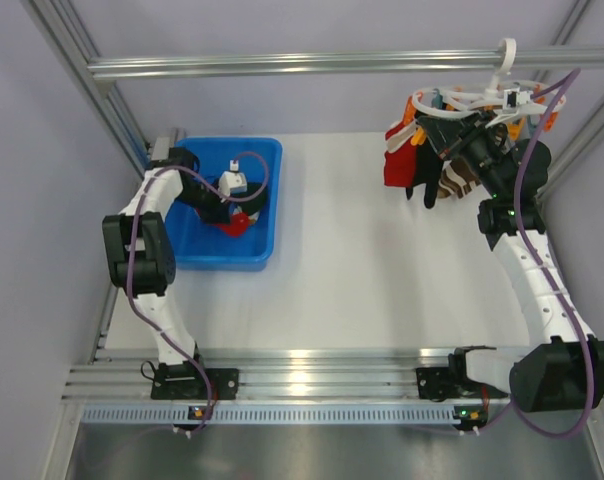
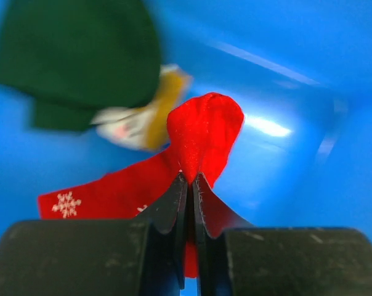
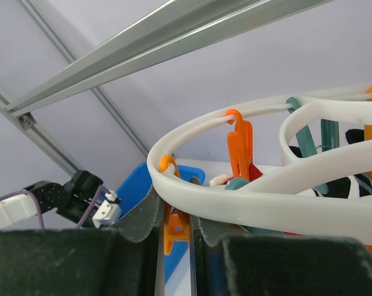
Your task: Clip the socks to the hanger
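My left gripper is shut on a red sock with a white pattern, low over the blue bin. In the left wrist view a dark green sock and a blurred yellow-and-white item lie beside it. My right gripper is shut on an orange clip at the white ring hanger, whose other clips are orange and teal. Several socks hang under the hanger at the top right.
An aluminium rail crosses the back with the hanger hooked on it. The white floor between bin and hanger is clear.
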